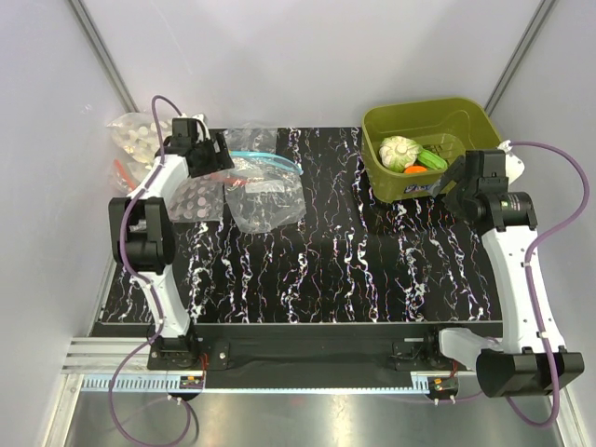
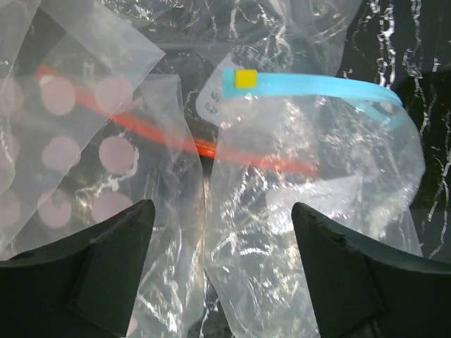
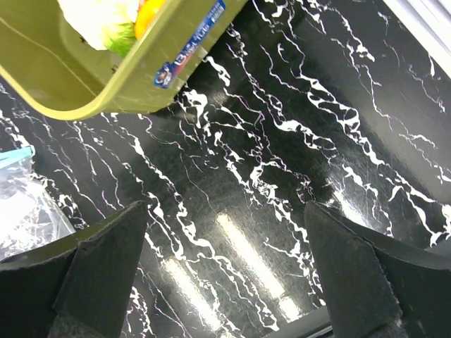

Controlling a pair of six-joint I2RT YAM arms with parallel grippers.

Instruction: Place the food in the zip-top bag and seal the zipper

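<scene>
A clear zip bag (image 1: 267,200) lies flat left of the table's middle, its blue zipper strip (image 1: 265,158) along the far edge. In the left wrist view a yellow slider (image 2: 246,78) sits at the strip's left end. My left gripper (image 1: 223,154) hovers by that end; its fingers (image 2: 113,253) stand apart with nothing held. Toy food rests in the green bin (image 1: 384,188): a pale cauliflower-like piece (image 1: 399,153), a green vegetable (image 1: 432,159) and an orange piece (image 1: 415,169). Beside the bin's right front, my right gripper (image 1: 447,182) is open and empty.
Other clear bags, one dotted (image 1: 197,200) and one with a red-orange strip (image 2: 141,128), lie loosely overlapped at the left, touching the zip bag. The dark marbled table (image 1: 326,270) is bare in front and in the middle.
</scene>
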